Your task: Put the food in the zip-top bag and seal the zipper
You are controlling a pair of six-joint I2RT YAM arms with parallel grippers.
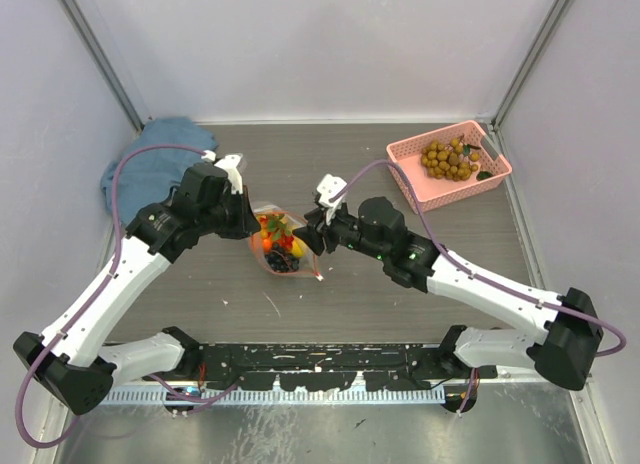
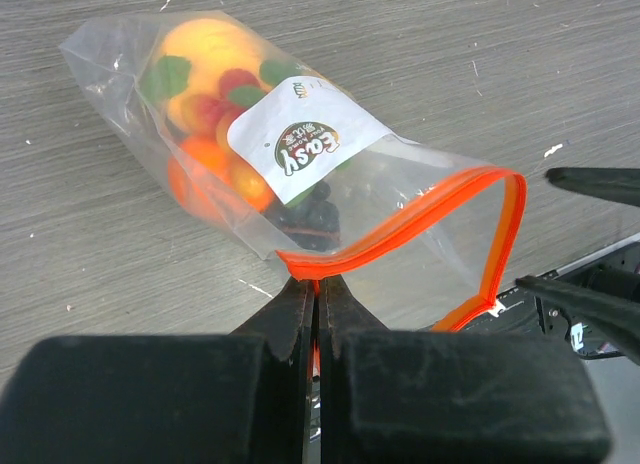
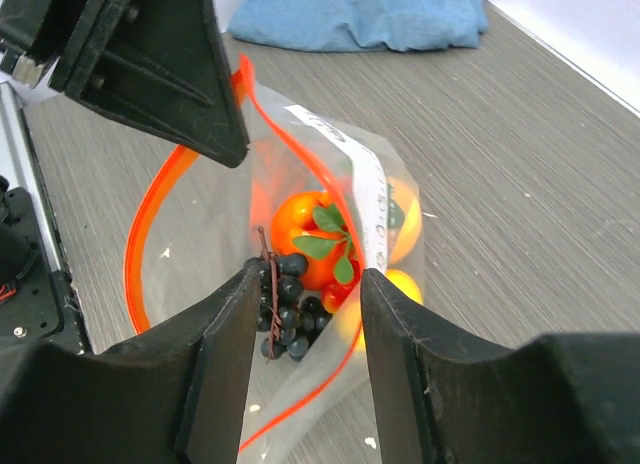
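The clear zip top bag (image 1: 310, 256) with an orange zip edge lies between my grippers, its mouth gaping. Inside are dark grapes (image 3: 288, 309), a red-orange fruit (image 3: 296, 220) with green leaves and yellow fruit (image 2: 210, 49). My left gripper is shut on one side of the orange bag edge, which runs between its fingertips. On the opposite side, my right gripper stands open by the mouth. The far orange rim shows between its fingers, not clamped by them.
A pink basket (image 1: 437, 196) at the back right holds a bunch of small brownish round fruit (image 1: 450, 159). A blue cloth (image 1: 150, 164) lies at the back left. Bare table surrounds the bag at front and back.
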